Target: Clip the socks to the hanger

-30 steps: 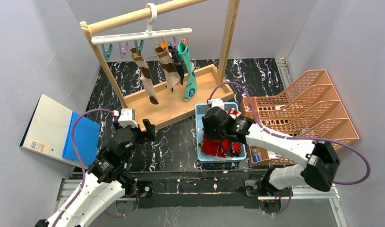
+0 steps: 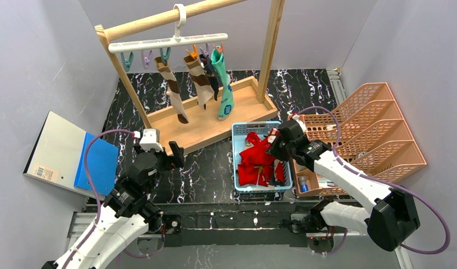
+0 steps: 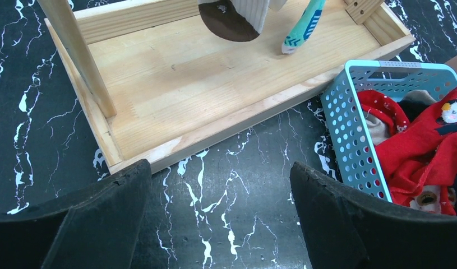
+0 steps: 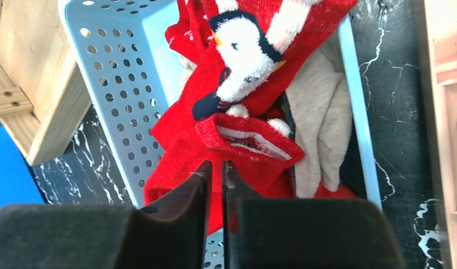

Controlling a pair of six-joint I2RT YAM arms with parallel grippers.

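A white hanger (image 2: 147, 43) with coloured clips hangs from the wooden frame; striped socks (image 2: 200, 84), a dark one and a teal sock (image 2: 225, 95) hang from it. A blue basket (image 3: 344, 129) holds red penguin socks (image 4: 243, 53) and grey socks (image 4: 318, 112). My right gripper is over the red socks in the basket, fingertips close together; whether it grips cloth is unclear. My left gripper stands open and empty over the counter, left of the basket and in front of the wooden tray.
An orange slotted organiser (image 2: 372, 129) stands right of the basket. The wooden tray (image 2: 175, 131) sits below the hanger. A white board with a blue folder (image 2: 97, 165) lies at the left. Bare counter lies between tray and left arm.
My right gripper moved right from over the basket's middle to its right part. The left arm and hanging socks are unchanged.
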